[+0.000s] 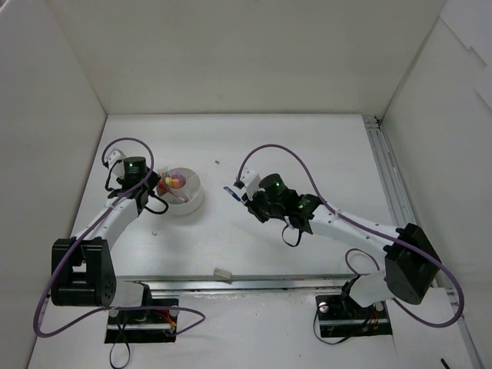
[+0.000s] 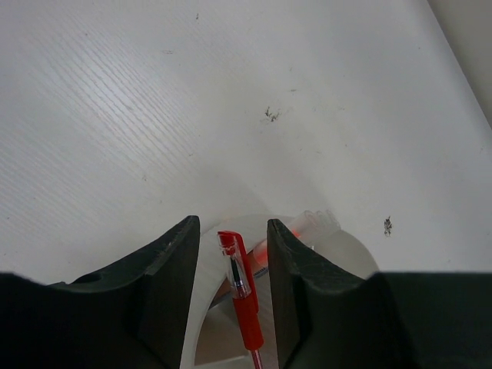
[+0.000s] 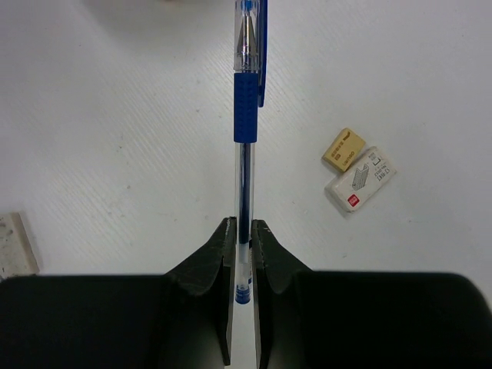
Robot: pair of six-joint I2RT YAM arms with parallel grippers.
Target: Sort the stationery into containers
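Observation:
My right gripper is shut on a blue gel pen (image 3: 246,108), held lengthwise between the fingertips; in the top view the pen (image 1: 231,192) points toward the white round container (image 1: 194,201). My left gripper stands part open over that container's rim, with a red pen (image 2: 247,315) between and beyond its fingers, not visibly clamped. A pinkish clear item (image 2: 307,229) lies behind it in the container, and colourful items (image 1: 174,181) fill the inner compartment.
In the right wrist view a small tan eraser (image 3: 344,149) and a white eraser (image 3: 360,180) lie on the table, with a pale block (image 3: 14,244) at the left edge. The back of the table is largely clear.

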